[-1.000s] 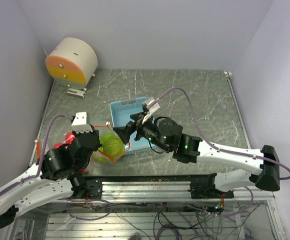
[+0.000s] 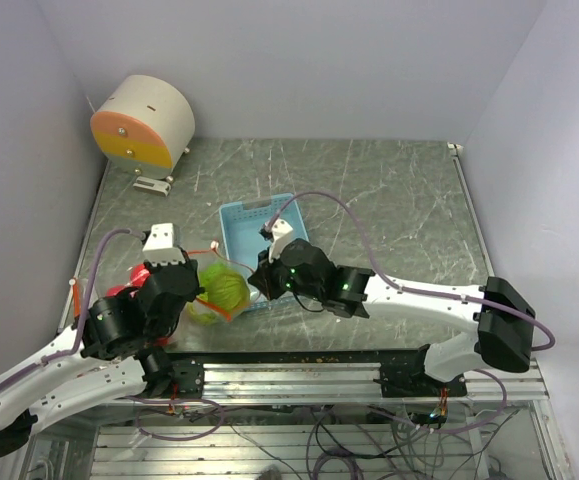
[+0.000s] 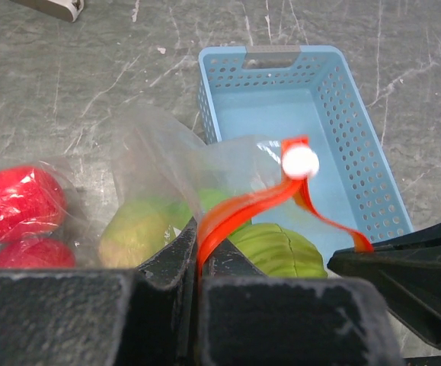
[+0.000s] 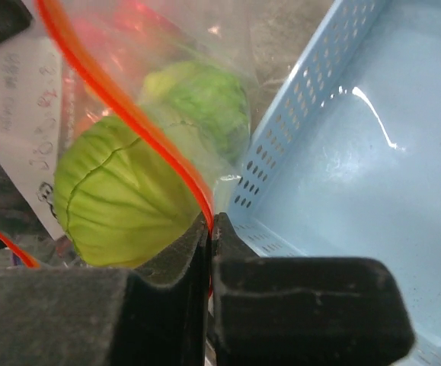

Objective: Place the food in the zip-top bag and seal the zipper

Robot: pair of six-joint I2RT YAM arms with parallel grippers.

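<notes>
A clear bag with an orange zipper rim [image 3: 239,210] stands with its mouth spread, a white slider [image 3: 300,162] on that rim. Inside it, green food [image 4: 121,191] shows, with a second green piece [image 4: 205,103] behind. My left gripper is shut on one side of the orange rim. Across the mouth, my right gripper is shut on the rim's other side; the orange strip runs down between its fingertips. From above, the left gripper [image 2: 197,276] and right gripper [image 2: 257,284] flank the green food [image 2: 226,287].
An empty blue basket [image 3: 216,99] lies right behind the bag, partly under the right gripper. Wrapped red items [image 3: 20,202] sit to the left, close to the left arm. A rounded white box with orange and yellow front [image 2: 144,125] occupies the back left. The right rear counter is clear.
My right gripper came down and drew together onto the bag's right rim, its arm shifting slightly left and toward the front. The left arm has stayed still.
</notes>
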